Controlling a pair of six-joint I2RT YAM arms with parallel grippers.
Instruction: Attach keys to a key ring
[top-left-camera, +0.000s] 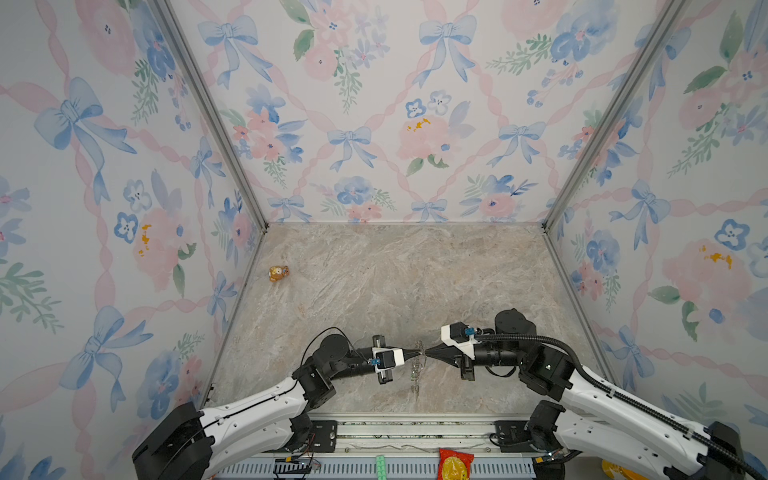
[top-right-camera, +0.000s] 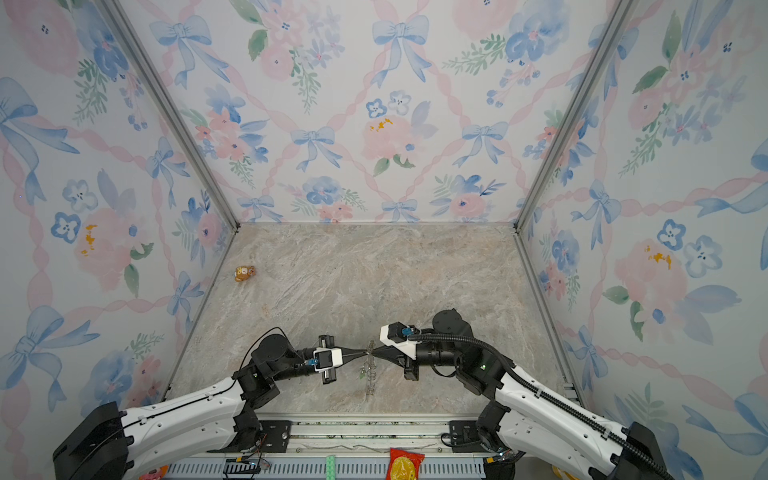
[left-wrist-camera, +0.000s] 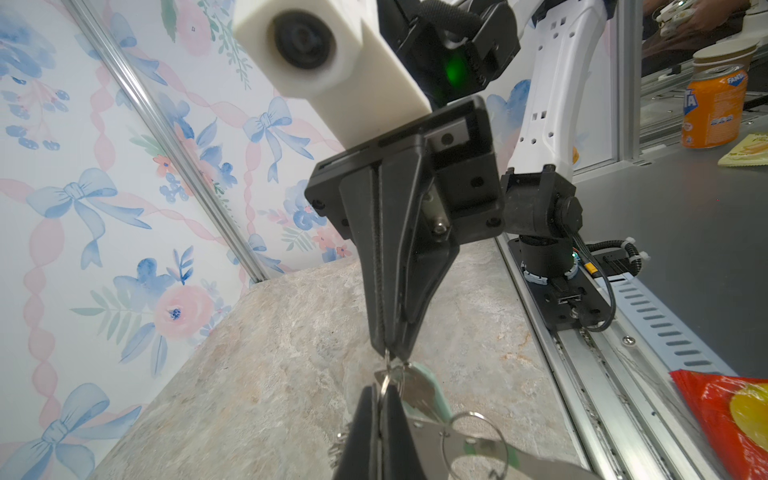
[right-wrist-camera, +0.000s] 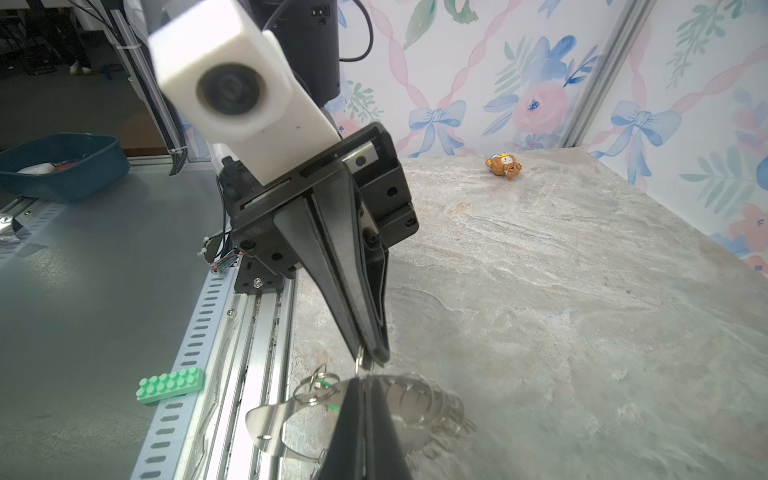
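My left gripper (top-left-camera: 420, 353) and right gripper (top-left-camera: 425, 352) meet almost tip to tip, low over the front middle of the table. In the left wrist view, thin metal of the key ring (left-wrist-camera: 387, 382) bridges the small gap, running into the shut tips of my right gripper. Metal also comes out of the left gripper's shut tips in the right wrist view. Below the tips dangles a silver bunch (top-left-camera: 416, 374) of keys and links. A round wire loop (left-wrist-camera: 476, 414) and a curved silver piece (right-wrist-camera: 268, 425) show beside the fingers. Which link passes through which cannot be told.
A small brown toy figure (top-left-camera: 278, 273) lies at the far left of the table. In front, outside the table, are a red packet (top-left-camera: 454, 464) and a green brick (right-wrist-camera: 169, 385). The table's middle and back are clear.
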